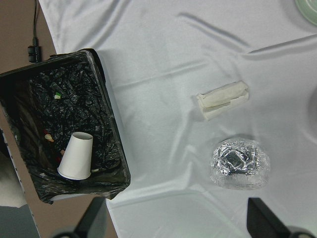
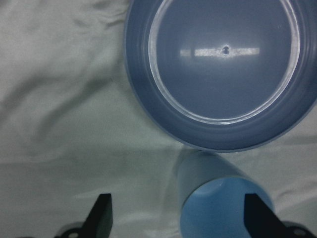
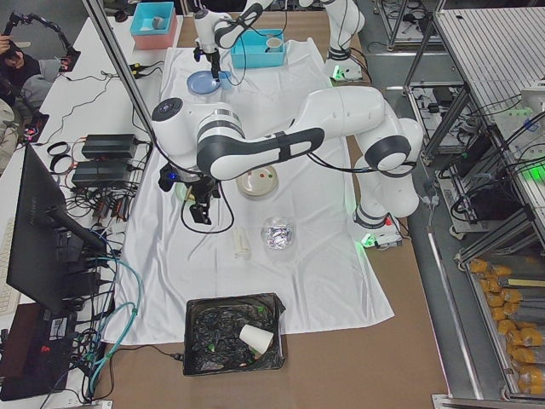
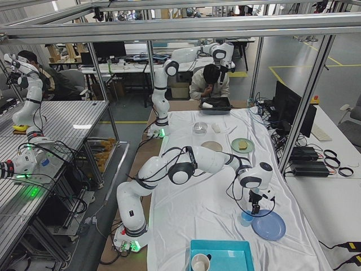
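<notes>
A white paper cup (image 1: 75, 157) lies on its side in the black-lined bin (image 1: 111, 186). On the white cloth nearby are a folded white strip (image 1: 223, 99) and a crumpled foil item (image 1: 239, 163). My left gripper (image 3: 201, 211) is raised over the cloth near the green plate (image 4: 242, 145), open with nothing between its fingers in its wrist view. At the other end, my right gripper hangs open above a light blue cup (image 2: 213, 213), beside the blue plate (image 2: 223, 79).
A beige plate (image 3: 255, 181) with small bits sits mid-table. A turquoise tub (image 4: 231, 254) holding a mug (image 4: 200, 262) stands at the right arm's end. The cloth between has free room.
</notes>
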